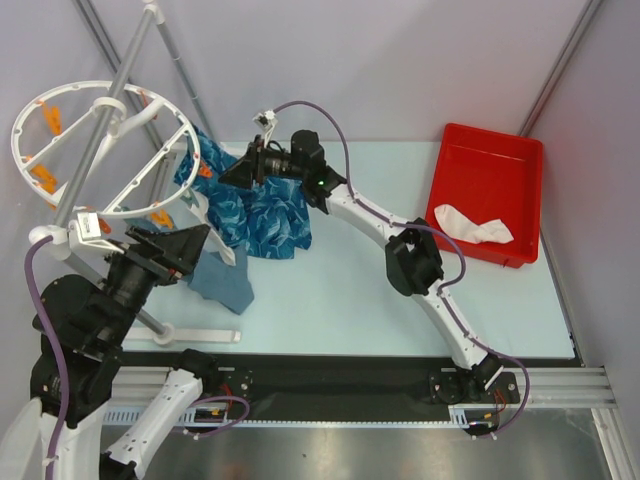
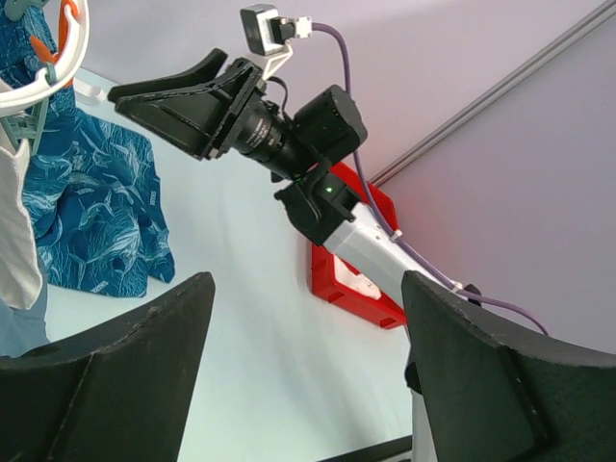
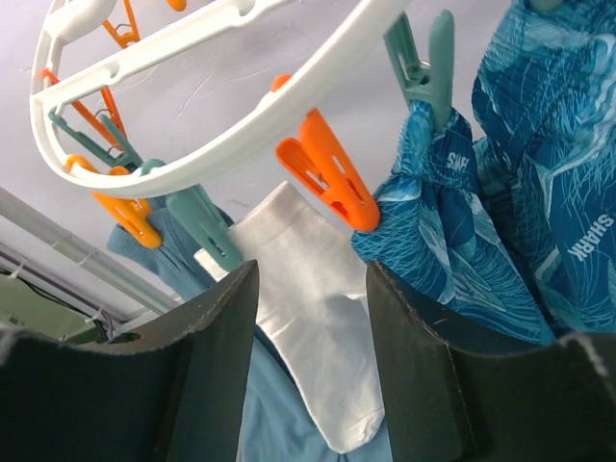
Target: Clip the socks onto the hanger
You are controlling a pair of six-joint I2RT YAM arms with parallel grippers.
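The round white hanger (image 1: 110, 212) stands at the left, with orange and green clips along its ring. From a green clip (image 3: 205, 226) hangs a white sock (image 3: 318, 318), held near one upper corner. A large blue patterned garment hangs beside it, and a plain blue sock (image 1: 222, 283) hangs lower. My right gripper is open, facing the white sock, with nothing visibly gripped. Below the ring's front side is my left gripper, its fingers apart and empty. Another white sock (image 1: 473, 226) lies in the red bin (image 1: 487, 160).
An orange clip (image 3: 332, 173) sits close above the right fingers. The hanger's grey pole (image 1: 112, 110) rises beside the left arm. Bare white table (image 1: 340, 300) lies between the hanger and the bin.
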